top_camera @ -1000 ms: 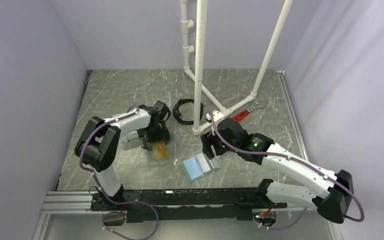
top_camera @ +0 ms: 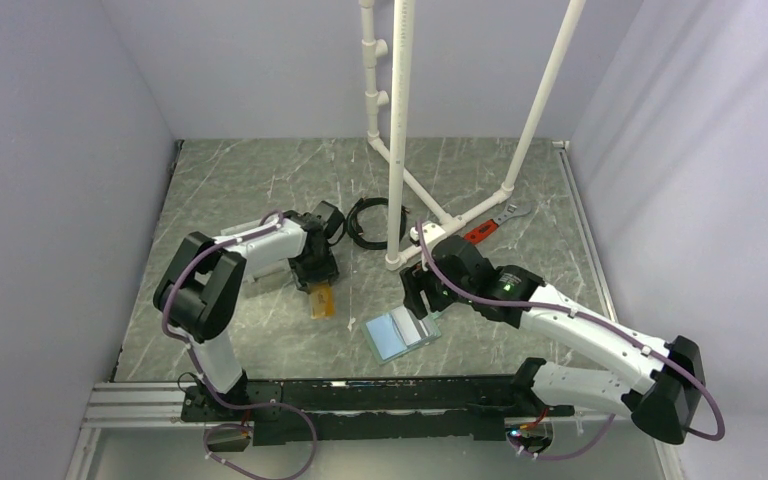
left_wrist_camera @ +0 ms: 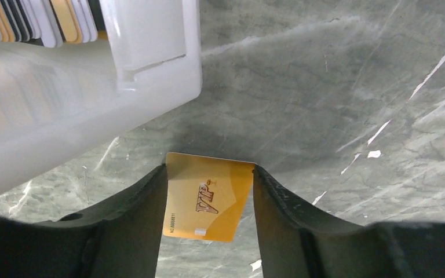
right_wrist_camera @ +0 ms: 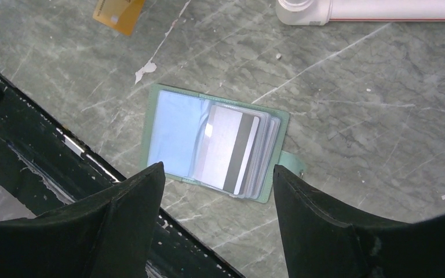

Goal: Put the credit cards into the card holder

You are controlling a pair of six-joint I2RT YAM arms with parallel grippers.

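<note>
A gold VIP card (left_wrist_camera: 208, 200) lies on the table in the left wrist view, between the fingertips of my left gripper. The fingers stand about a card's width apart, right at its two side edges; whether both touch it is hard to tell. From the top, that gripper covers the card's far end. The card holder (right_wrist_camera: 154, 124) lies spread flat in the right wrist view, a white card with a grey stripe (right_wrist_camera: 226, 147) showing on its clear sleeves. Above the holder my right gripper is open and empty.
A translucent box (left_wrist_camera: 150, 110) with several cards upright in it stands close to the left gripper. Behind are a black cable coil (top_camera: 365, 222), white pipes (top_camera: 398, 150) and a red-handled wrench (top_camera: 482, 232). Bare table separates the gold card from the holder.
The left gripper's fingers have drawn closer together and shifted slightly right. Seen from the top, the gold card has turned a little straighter. The right arm has barely moved.
</note>
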